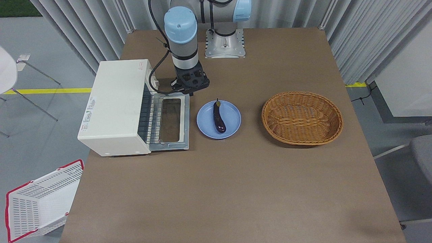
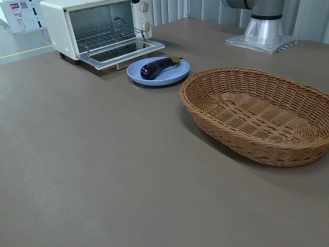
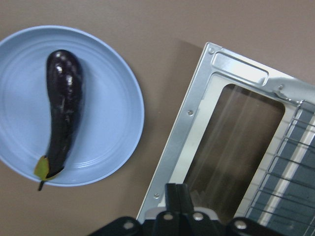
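A white toaster oven (image 1: 109,105) sits on the left with its glass door (image 1: 180,141) folded down flat, wire rack inside. To its right a dark eggplant (image 1: 217,119) lies on a blue plate (image 1: 204,127), also seen in the wrist view. My gripper hangs above the far part of the open door, its black fingertips pressed together with nothing visible between them. In the camera left view the gripper is out of frame.
A wicker basket (image 1: 301,133) stands right of the plate. The front of the brown table (image 1: 243,194) is clear. The robot's metal base (image 1: 224,50) is at the back.
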